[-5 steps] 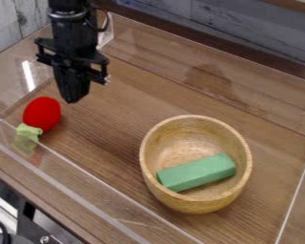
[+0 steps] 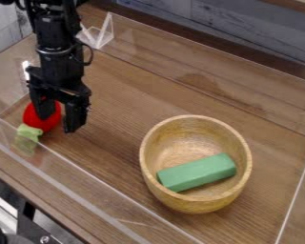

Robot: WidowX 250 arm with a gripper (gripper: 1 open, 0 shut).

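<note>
My black gripper (image 2: 58, 109) is low at the left, its fingers by a red round object (image 2: 41, 114) with a pale green part (image 2: 28, 136) below it. Whether the fingers grip the object or only surround it I cannot tell. A wooden bowl (image 2: 168, 143) at the lower right holds a green block (image 2: 196, 172).
The wooden table (image 2: 168, 67) is clear in the middle and at the upper right. A raised edge runs along the top right.
My gripper has moved down and left from above the table onto the red object. The bowl and green block have not moved.
</note>
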